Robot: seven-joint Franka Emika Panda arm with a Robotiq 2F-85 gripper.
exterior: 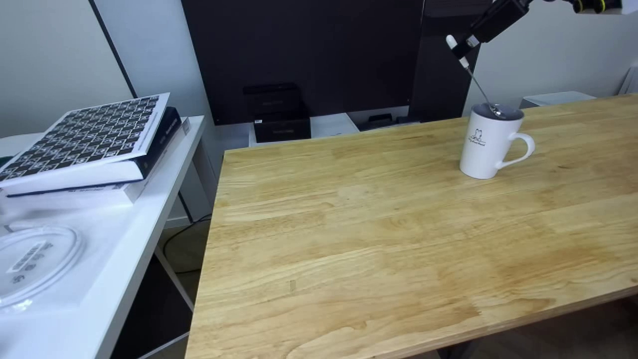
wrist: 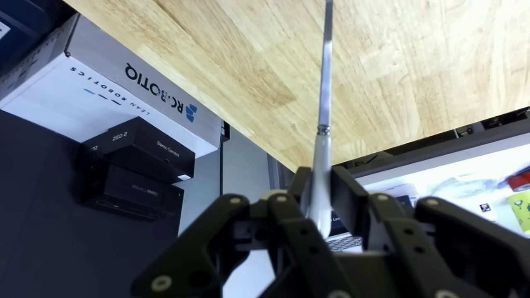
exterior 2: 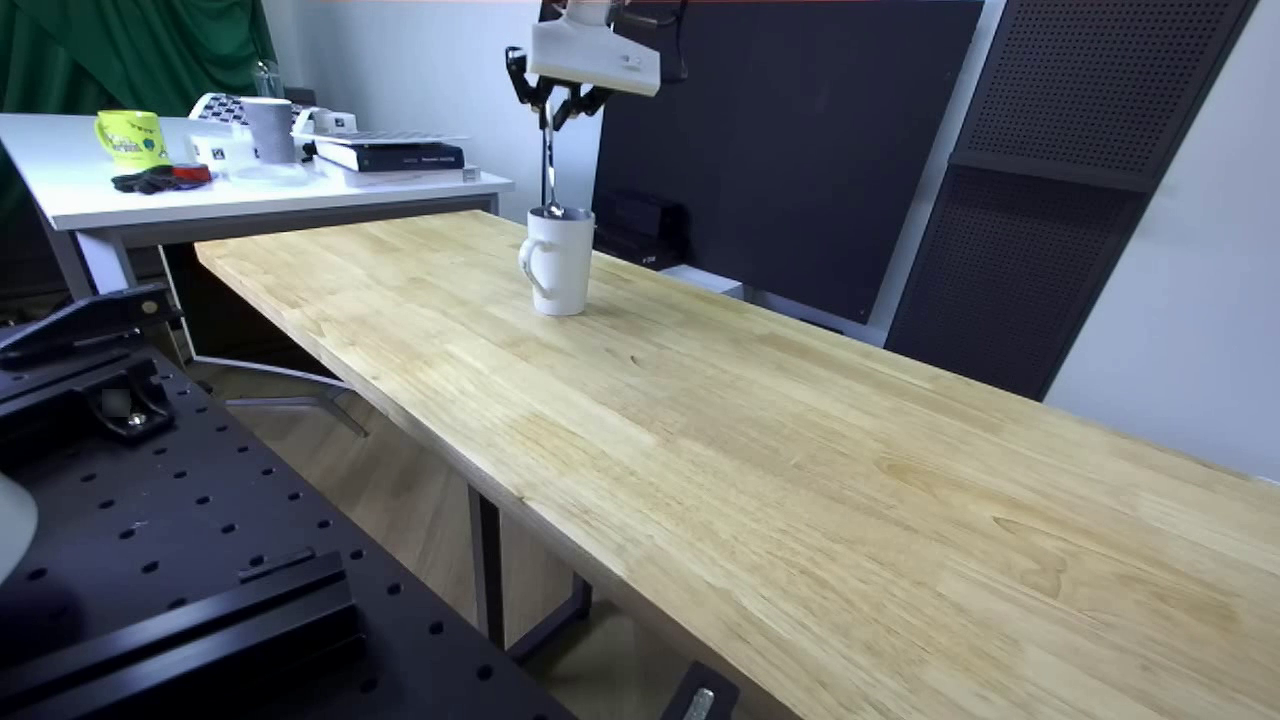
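Note:
My gripper is shut on the white handle of a long metal spoon (wrist: 325, 74). In exterior view 1 the spoon (exterior: 476, 81) slants down to the right, its bowl at the mouth of a tall white mug (exterior: 484, 143). The mug has a grey inside and a small drawing on its side, and it stands upright on the wooden table with its handle to the right. Exterior view 2 shows my gripper (exterior 2: 554, 106) above the mug (exterior 2: 561, 270), the spoon's tip at or just inside the rim. The wrist view leaves out the mug and the spoon's bowl.
The wooden table (exterior: 371, 239) is otherwise bare. A white side table (exterior 2: 108, 180) at the far end carries books, cups and a yellow mug (exterior 2: 132, 138). Boxes (wrist: 139, 164) stand below the table's back edge, by a dark panel.

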